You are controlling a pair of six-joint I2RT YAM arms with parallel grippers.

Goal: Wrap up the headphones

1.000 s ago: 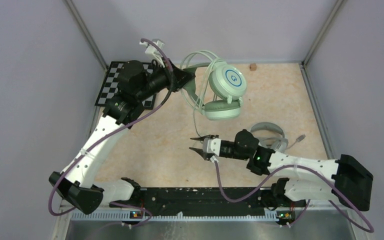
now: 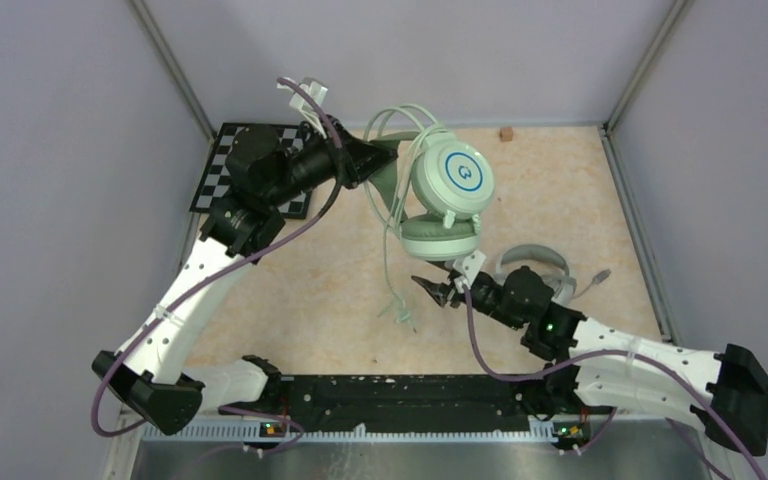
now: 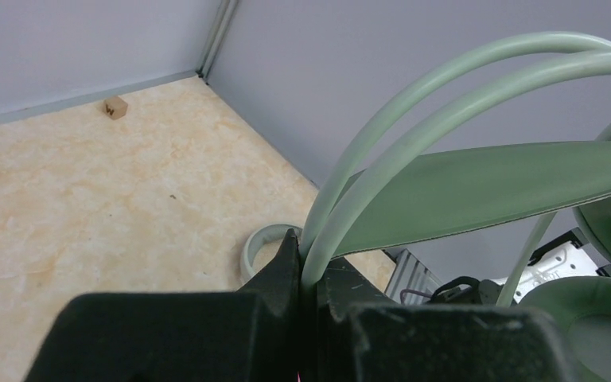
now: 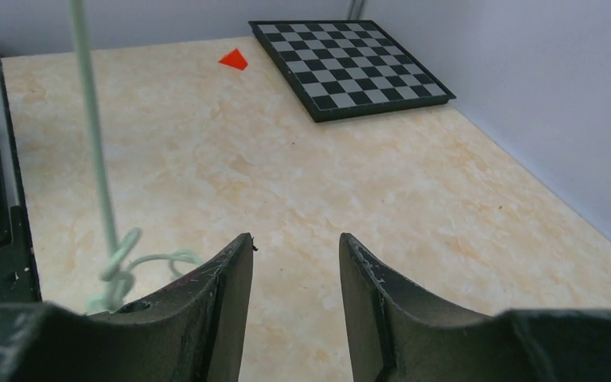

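Note:
The light-green headphones [image 2: 446, 226] hang in the air above the table, ear cups toward the right. My left gripper [image 2: 384, 160] is shut on their headband. In the left wrist view, loops of green cable [image 3: 414, 142] run beside the headband [image 3: 493, 185] down to the fingertips [image 3: 289, 267]. Part of the cable encircles the headphones, while its loose end [image 2: 402, 314] dangles below in a small tangle. My right gripper stands open below the ear cups, nothing between its fingers. In its view the hanging cable [image 4: 98, 143] passes to the left, outside the fingers.
A second, grey pair of headphones [image 2: 535, 254] lies on the table at the right, partly behind the right arm. A checkered board [image 2: 297, 205] sits at the back left, and a small wooden block [image 2: 506, 133] at the back. Much of the table's middle is clear.
About a second ago my right gripper was at the cable's lower end; now it is farther to the right, and the cable hangs free. Its end now swings slightly rightward. The left arm has barely shifted.

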